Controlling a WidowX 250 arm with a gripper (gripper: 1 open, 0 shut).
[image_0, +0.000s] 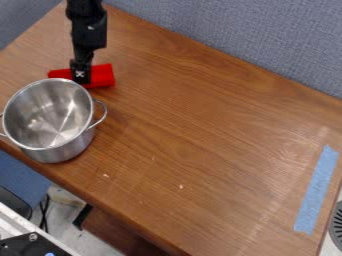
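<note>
A long red object (102, 74) lies on the wooden table at the upper left, just behind a steel pot (51, 122) with wire handles. My black gripper (80, 74) reaches down from the top edge onto the red object's middle, its fingertips at the object. Whether the fingers have closed on it cannot be made out.
The wooden table (201, 150) is clear across its middle and right. A blue strip (315, 188) lies along the right side, and a round metal item is cut off at the right edge. Cables show beside the table at the lower left.
</note>
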